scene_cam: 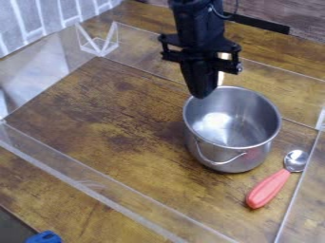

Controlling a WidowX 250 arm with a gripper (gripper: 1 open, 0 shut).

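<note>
The black gripper point(200, 72) hangs in the upper middle of the camera view, just above and behind the rim of a steel pot point(233, 133) with a wire handle. The state of its fingers is hard to make out. To the right of the pot lies a spoon point(269, 188) with a red-orange handle and a metal bowl.
The wooden table surface point(95, 133) is clear on the left. Clear plastic walls run along its edges, and a small V-shaped piece of clear plastic stands at the back left. A small blue object point(44, 237) is at the bottom left.
</note>
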